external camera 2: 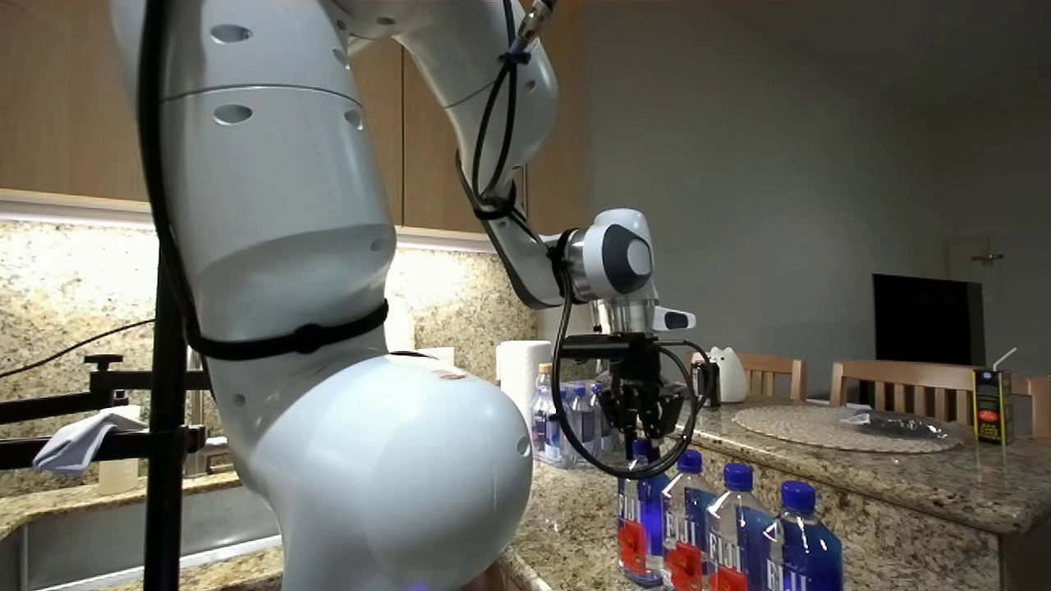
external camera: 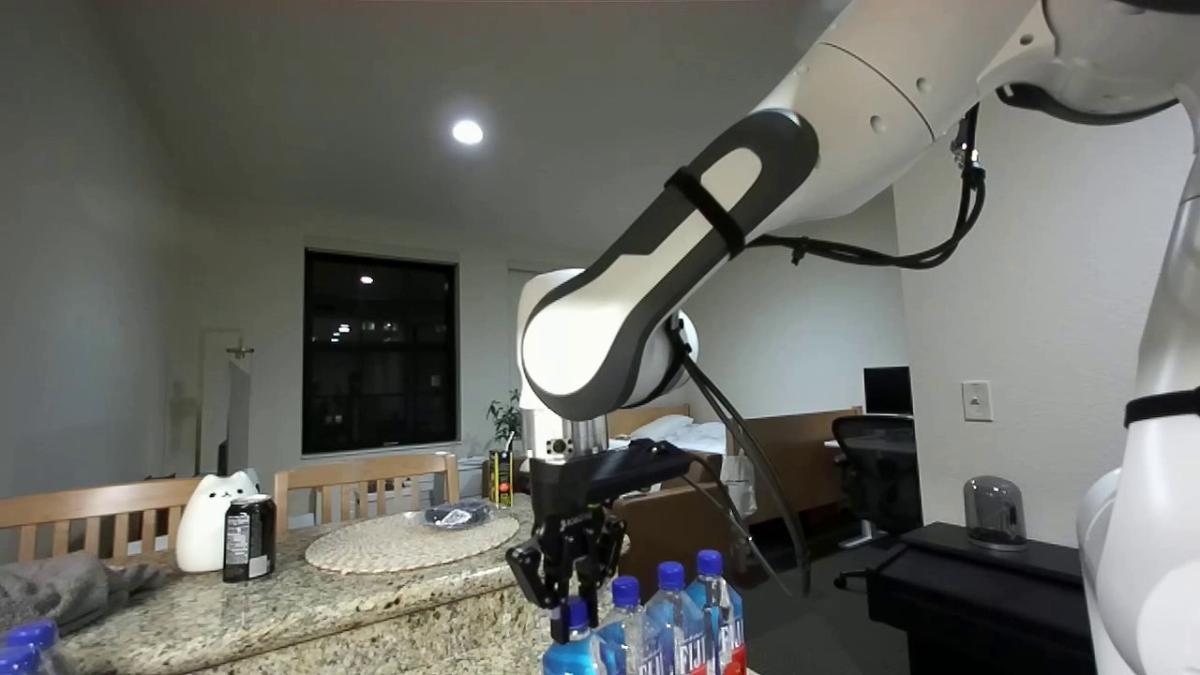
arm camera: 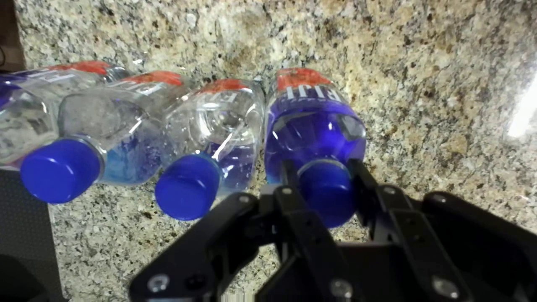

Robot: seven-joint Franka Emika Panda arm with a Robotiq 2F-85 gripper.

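Note:
Four-sided FIJI water bottles with blue caps stand in a row on the granite counter. The bottle at the row's end (arm camera: 314,126) has its cap (arm camera: 327,193) between the fingers of my gripper, which is shut on it. That bottle (external camera 2: 631,532) stands upright in exterior view 2, with my gripper coming down on it from above. Its neighbour (arm camera: 221,131) is close alongside, with a narrow gap at the cap end. Another bottle (external camera: 678,624) is farther along the row in exterior view 1. The held bottle's base is hidden in exterior view 1.
A raised granite ledge (external camera: 427,585) runs behind the row, bearing a woven mat (external camera: 388,546), a black can (external camera: 248,540) and a white cat figure (external camera: 208,523). More bottles (external camera 2: 581,419) stand near a paper towel roll (external camera 2: 520,374). Bare counter lies beside the held bottle.

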